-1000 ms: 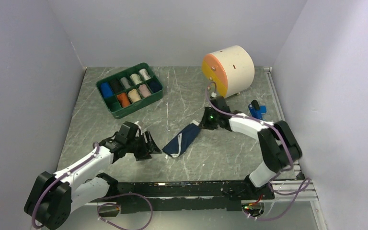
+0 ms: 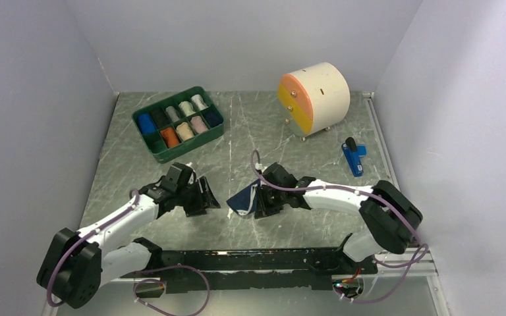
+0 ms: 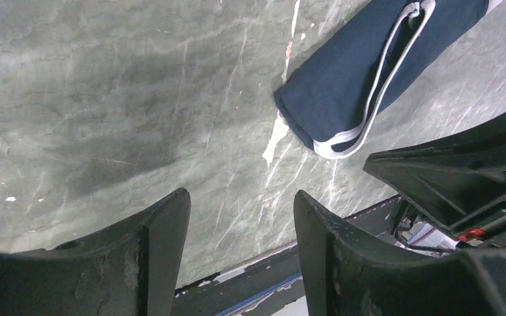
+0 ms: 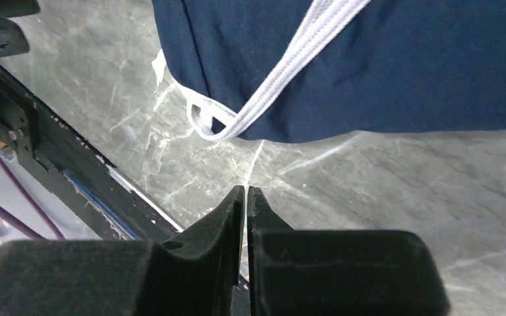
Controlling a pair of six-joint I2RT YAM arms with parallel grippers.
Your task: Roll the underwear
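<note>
The navy underwear (image 2: 240,199) lies on the table between the two arms, folded into a narrow strip with white trim. Its near left end (image 3: 319,99) shows in the left wrist view, the white band looping out a little at the edge. To the left of that end, my left gripper is open, with only bare table between its fingers. My right gripper hangs by the cloth's near side, fingertips together; no cloth shows between them. In the top view my right gripper (image 2: 261,212) covers the strip's right part.
A green divided box (image 2: 183,146) with several rolled cloths stands at the back left. A white drum-shaped cabinet (image 2: 333,99) is at the back right, with a blue stapler-like tool (image 2: 352,161) near it. Bare table lies behind the underwear.
My right gripper has left the strip's far right end and come left and toward the front edge. The underwear has shifted and turned slightly. My left gripper has barely moved.
</note>
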